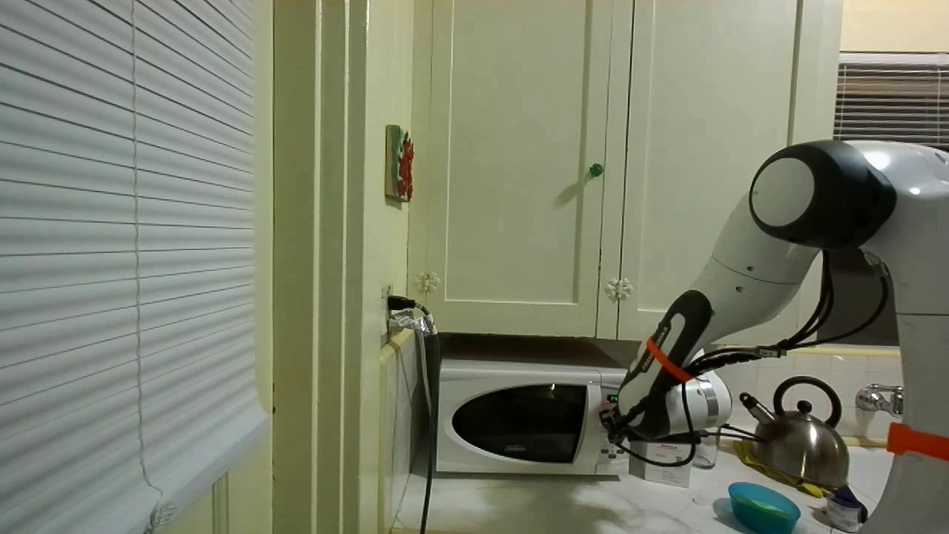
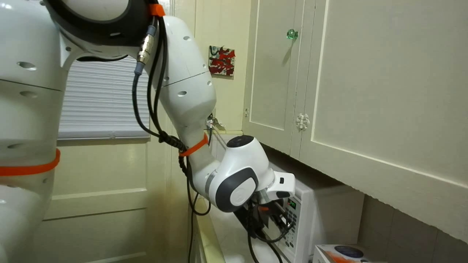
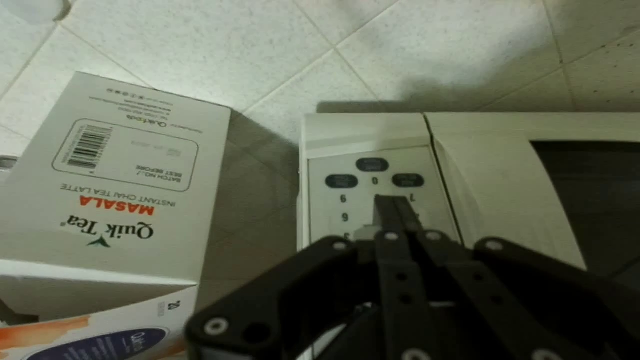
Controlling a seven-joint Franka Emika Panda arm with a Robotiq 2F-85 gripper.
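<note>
A white microwave [image 1: 525, 418] with a dark oval window stands on the counter, its door closed. Its keypad [image 3: 324, 204] fills the middle of the wrist view, digits upside down, and a green display [image 2: 291, 203] glows above the keys in exterior view 2. Over this keypad is my gripper, its black fingers together and nothing visible between them. The fingertips cover part of the number keys near the 7. Whether they touch the panel, I cannot tell. In exterior view 1 the gripper is mostly behind cables and the arm.
A Quik Tea box [image 3: 132, 174] stands close beside the microwave's keypad side. Further right are a steel kettle [image 1: 805, 445] and a teal bowl [image 1: 763, 507]. Cabinets [image 1: 525, 178] hang low overhead. Counter in front of the microwave is clear.
</note>
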